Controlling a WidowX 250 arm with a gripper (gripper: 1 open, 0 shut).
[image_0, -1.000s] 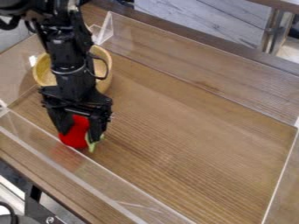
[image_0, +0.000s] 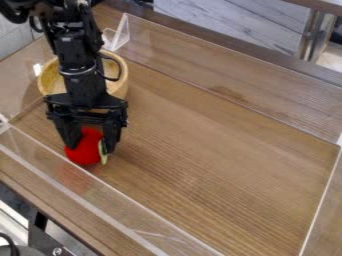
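Observation:
My gripper (image_0: 86, 128) is low at the left of the table, open, directly over a red object (image_0: 83, 152) with a small pale green part at its right side, which looks like a strawberry or pepper. The fingers come down around or just over it, and the upper part of the object is hidden by the gripper. Behind the arm stands a yellow bowl (image_0: 114, 68), partly hidden by the arm.
The wooden table (image_0: 227, 140) is clear across the middle and right. A clear barrier runs along the near left edge. A metal frame (image_0: 310, 25) stands at the back right corner.
The arm and gripper have shifted slightly to the left and turned a little over the red object. The red object and bowl show little visible change.

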